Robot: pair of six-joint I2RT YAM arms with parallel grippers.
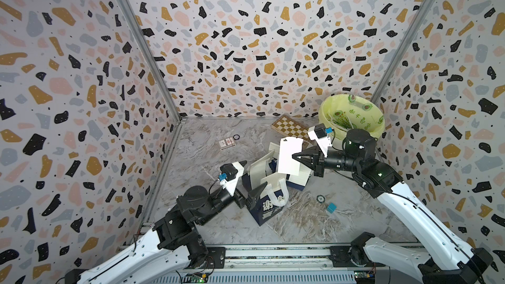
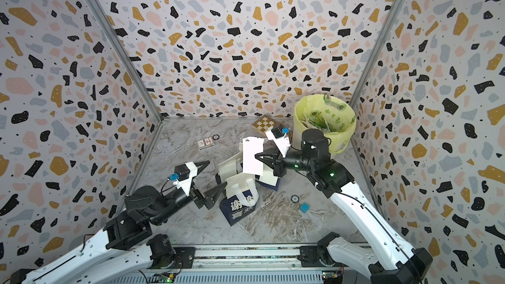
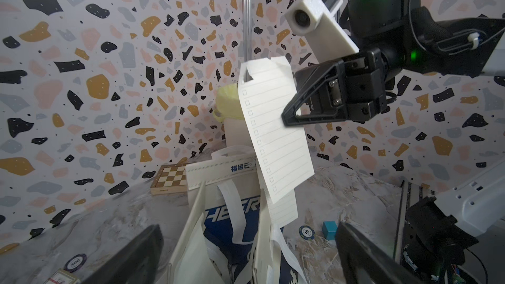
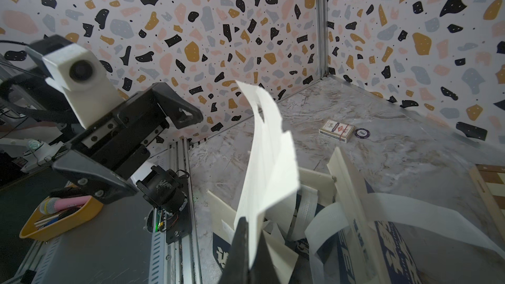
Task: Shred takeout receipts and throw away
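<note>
A white paper receipt (image 3: 273,126) with faint lines hangs upright from my right gripper, whose shut fingertips pinch it near the middle, above two dark blue and cream takeout bags (image 2: 236,207). In the right wrist view the sheet (image 4: 268,168) is seen edge-on. My left gripper (image 1: 252,189) stands open, low and to the left of the paper, over the bags' near left, with nothing between its fingers. A pale yellow-green bin (image 1: 349,115) with a lined rim stands at the back right, behind the right arm.
A checkered board (image 1: 284,126) lies at the back, a card box (image 1: 226,143) and chip at the back left, a blue cube (image 1: 331,207) and chip (image 1: 320,198) at the front right. The left of the table is mostly clear.
</note>
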